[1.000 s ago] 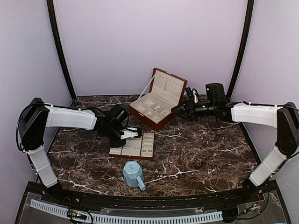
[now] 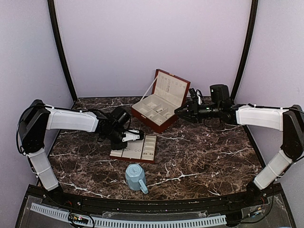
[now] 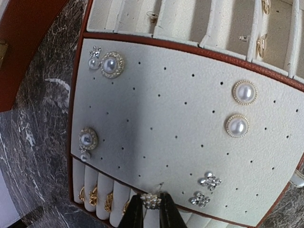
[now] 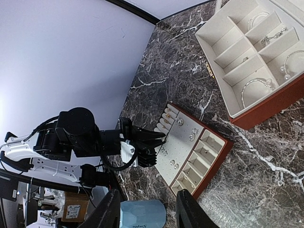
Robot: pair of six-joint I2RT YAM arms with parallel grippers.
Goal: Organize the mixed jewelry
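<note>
The jewelry tray (image 2: 143, 154) lies flat, its white panel (image 3: 156, 109) dotted with small holes. Pearl studs (image 3: 245, 92) sit on the panel's right, drop pearl earrings (image 3: 112, 64) on its left, and silver flower earrings (image 3: 210, 181) near its lower edge. My left gripper is shut on a sparkly earring (image 3: 151, 201), over the border between panel and ring rolls; whether its post is in a hole cannot be told. Gold rings (image 3: 108, 202) fill some rolls. Behind stands the open jewelry box (image 2: 158, 111). My right gripper is open and empty, beside the box.
A blue mug (image 2: 135, 177) lies in front of the tray. Box compartments hold bracelets (image 4: 256, 81) and a chain (image 4: 274, 36). Several small gold objects lie in the tray's narrow compartments. The right front of the table is clear.
The tray has slid very slightly left and toward the front under my left gripper. Both arms, the box and the mug look almost unmoved.
</note>
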